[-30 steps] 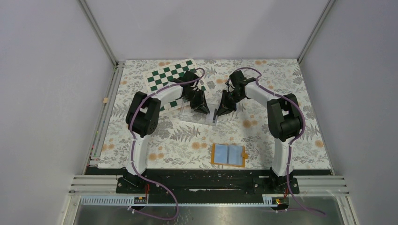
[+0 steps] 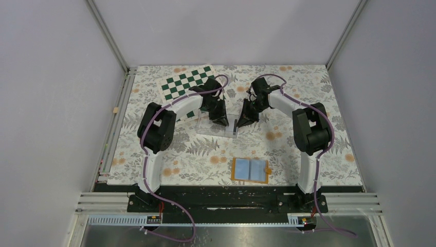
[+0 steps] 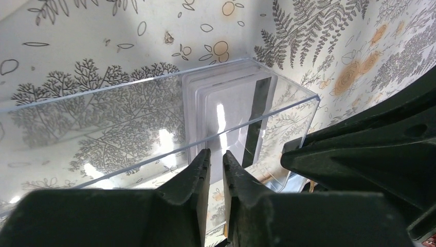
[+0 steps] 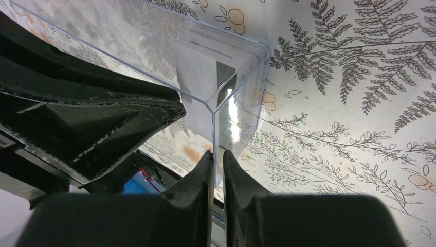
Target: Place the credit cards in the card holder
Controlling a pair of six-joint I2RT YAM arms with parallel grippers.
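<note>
The clear plastic box lies mid-table. Inside its right end are whitish cards in a stack, the top one with a dark stripe. My left gripper is at the cards' near side, its fingers parted by a narrow gap; no card clearly shows gripped there. At the box's right corner, my right gripper is shut on the clear box wall. The card holder, blue inside with orange-brown edges, lies unfolded at the table's front.
A green and white checkered board lies behind the left arm, partly covered by it. Both grippers stand close together over the box. The patterned tablecloth is clear between box and card holder, and wide room is free on the right.
My left gripper has moved slightly. The right gripper, box and card holder have stayed in place.
</note>
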